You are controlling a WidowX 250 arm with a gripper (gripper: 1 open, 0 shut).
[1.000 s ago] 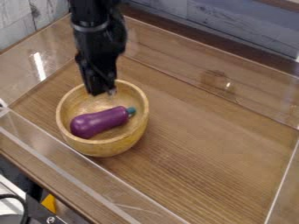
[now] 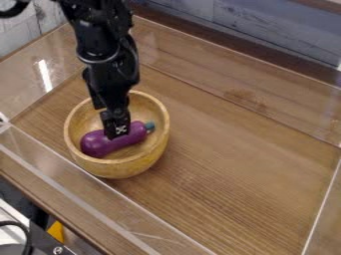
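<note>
A purple eggplant toy (image 2: 104, 141) with a teal stem end lies diagonally in a yellow bowl (image 2: 150, 159) on the wooden table, left of centre. My black gripper (image 2: 110, 118) hangs from the top into the bowl, open, its fingers just above the eggplant and partly hiding its upper side. Whether the fingers touch it is unclear.
The wooden table (image 2: 246, 174) is clear to the right and behind the bowl. Grey wood-plank walls run along the back and upper left. Cables and a small yellow object lie off the table's lower left edge.
My gripper has come down from above the bowl to just over the eggplant. The bowl and the eggplant show no clear movement.
</note>
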